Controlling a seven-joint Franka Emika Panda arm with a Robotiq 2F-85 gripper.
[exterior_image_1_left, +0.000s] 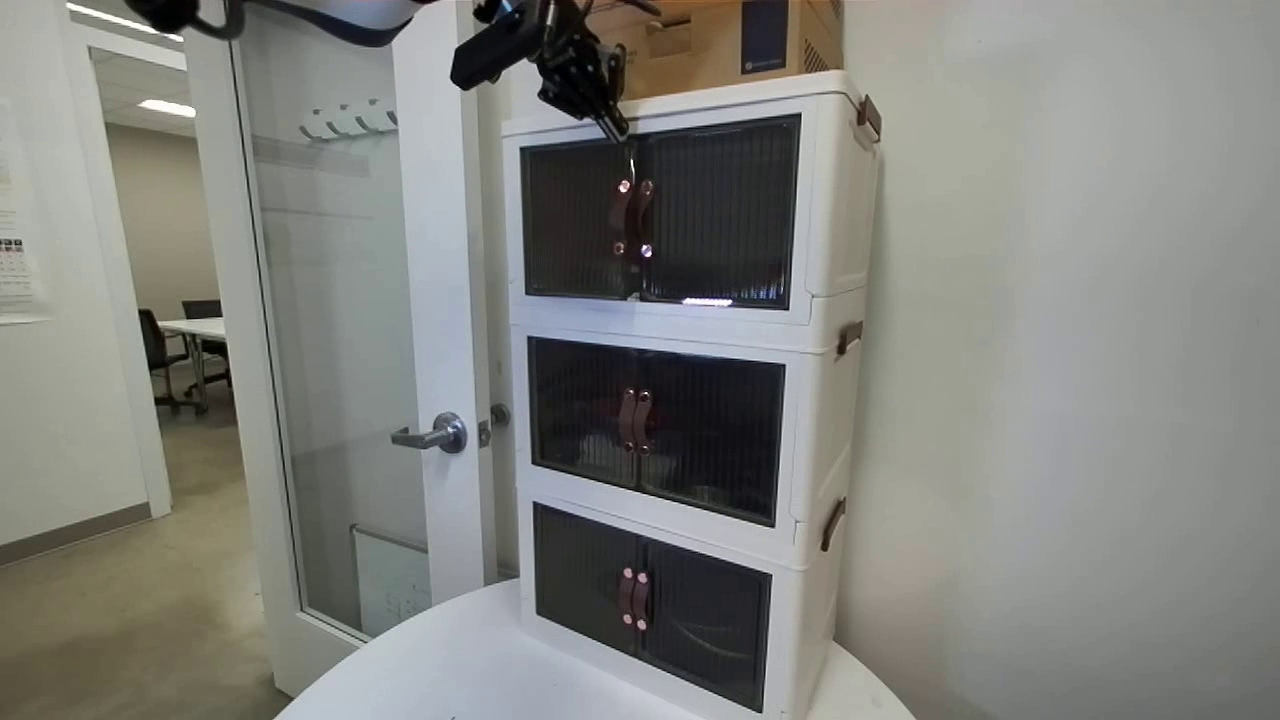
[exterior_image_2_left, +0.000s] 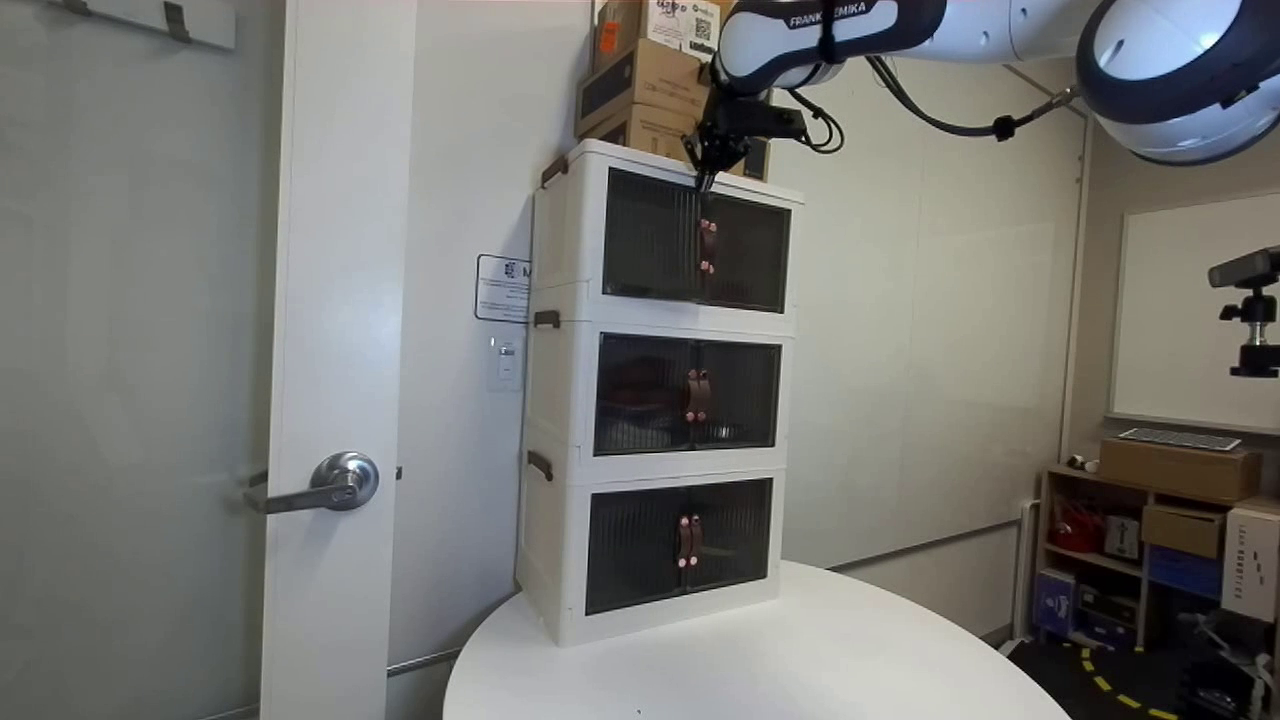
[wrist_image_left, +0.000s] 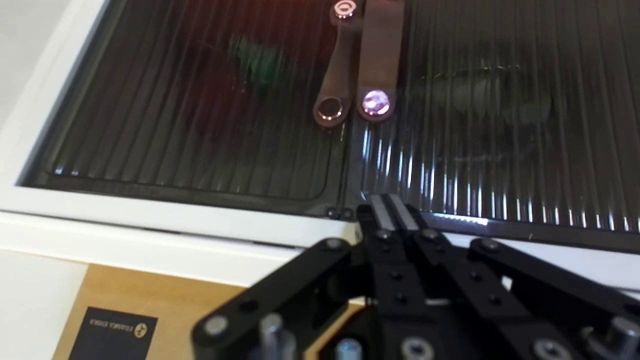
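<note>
A white cabinet (exterior_image_1_left: 828, 204) of three stacked units has dark ribbed double doors. My gripper (exterior_image_1_left: 615, 127) points down at the top edge of the upper unit's doors, near their meeting line. In the wrist view, its fingers (wrist_image_left: 380, 211) lie together with nothing visible between them, over the door's upper edge; whether they touch it I cannot tell. As exterior view 1 shows them, the upper left door (exterior_image_1_left: 570, 222) looks shut or nearly so, and the upper right door (exterior_image_1_left: 720, 210) looks shut. Their brown strap handles (wrist_image_left: 381, 54) hang side by side, clear of the fingers.
Cardboard boxes (exterior_image_2_left: 642, 90) stand on the cabinet, close behind my gripper. The round white table (exterior_image_2_left: 720, 660) under the cabinet is bare in front. A glass door (exterior_image_1_left: 336, 300) stands to the left in exterior view 1, a wall (exterior_image_1_left: 1056, 360) to the right.
</note>
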